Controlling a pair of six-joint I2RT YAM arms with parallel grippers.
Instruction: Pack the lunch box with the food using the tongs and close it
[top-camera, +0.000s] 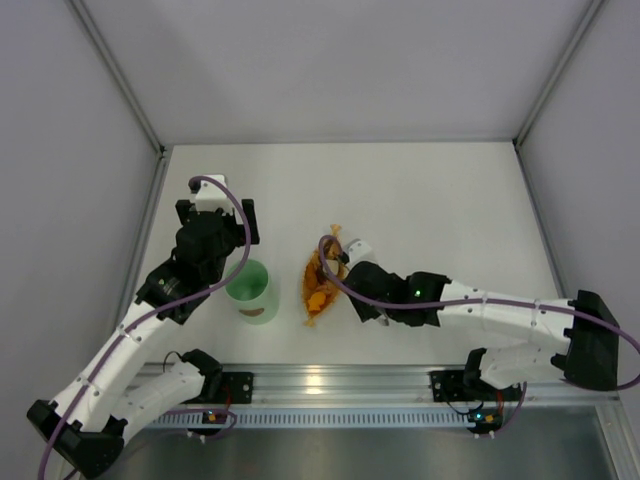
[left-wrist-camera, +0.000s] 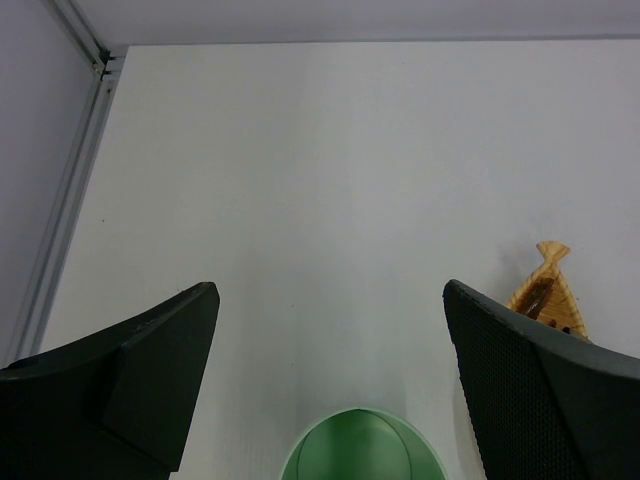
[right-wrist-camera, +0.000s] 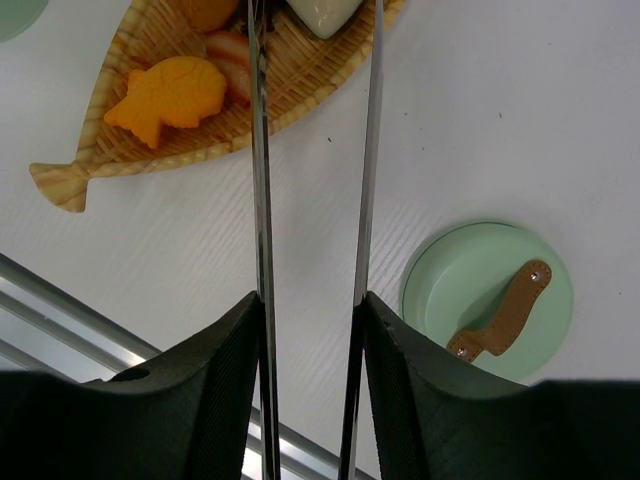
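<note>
A fish-shaped woven basket (right-wrist-camera: 100, 150) holds an orange fish-shaped piece (right-wrist-camera: 170, 95), a pale piece (right-wrist-camera: 320, 10) and other food. My right gripper reaches over it, its long metal fingers apart around the basket's contents; their tips are out of frame at the top. My left gripper is open and empty, above the green lunch container (top-camera: 252, 295); the same basket shows beyond it in the left wrist view.
A green round lid (right-wrist-camera: 490, 290) with a brown strap lies beside the basket in the right wrist view, mostly hidden by the arm from above. The back of the table is clear.
</note>
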